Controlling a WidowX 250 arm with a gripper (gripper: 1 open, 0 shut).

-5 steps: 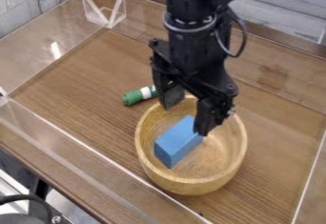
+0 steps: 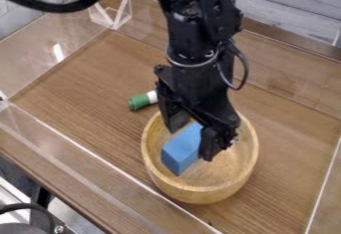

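My gripper hangs open, pointing down over a round wooden bowl. Inside the bowl lies a light blue block, angled, its upper right part partly hidden by the gripper. Nothing shows held between the fingers.
A small green and white cylinder lies on the wooden table just behind and left of the bowl. The table's left and back areas are clear, bordered by transparent walls and wooden edges. Dark cables show at the lower left.
The gripper has moved lower and slightly toward the front over the bowl, closer to the blue block. The bowl and block look unmoved.
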